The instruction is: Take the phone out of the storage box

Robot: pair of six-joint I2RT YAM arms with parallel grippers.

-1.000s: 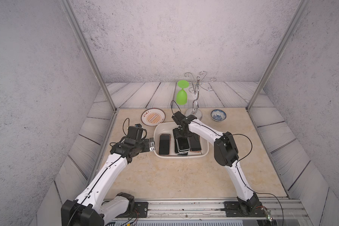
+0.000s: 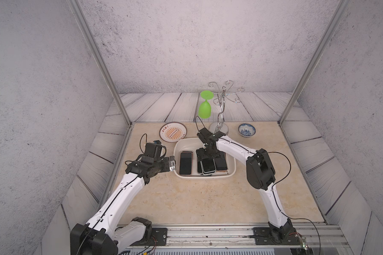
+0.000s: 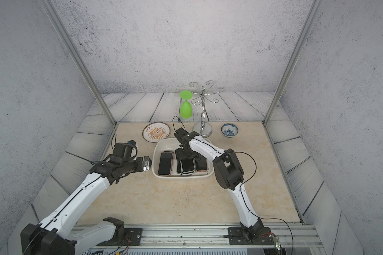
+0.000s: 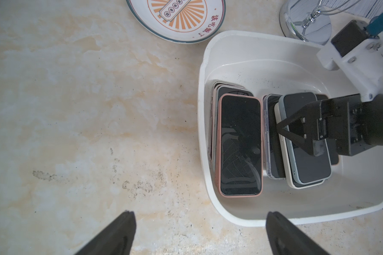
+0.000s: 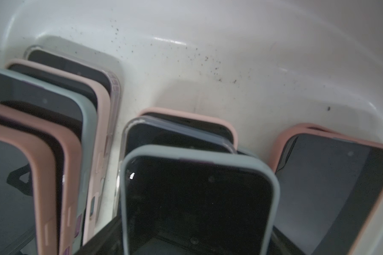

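Note:
The white storage box (image 4: 202, 127) holds several phones in stacks. My right gripper is down among the middle stack, seen in the left wrist view. In the right wrist view its fingers (image 5: 102, 242) sit either side of a light-blue-cased phone (image 5: 195, 204); whether they press on its edges cannot be told. A pink-edged phone (image 4: 241, 144) tops the left stack, and another pink-cased phone (image 5: 332, 187) lies to the right. Outside the box's left rim, my left gripper is open and empty.
Behind the box are a plate (image 2: 173, 132), a metal stand (image 2: 220, 108) with a green goblet (image 2: 205, 108), and a patterned bowl (image 2: 246, 130). The table (image 2: 200, 199) in front of the box is clear.
My right gripper has shifted slightly right and toward the front within the box, and the middle top phone has moved a little with it. The left arm has hardly moved.

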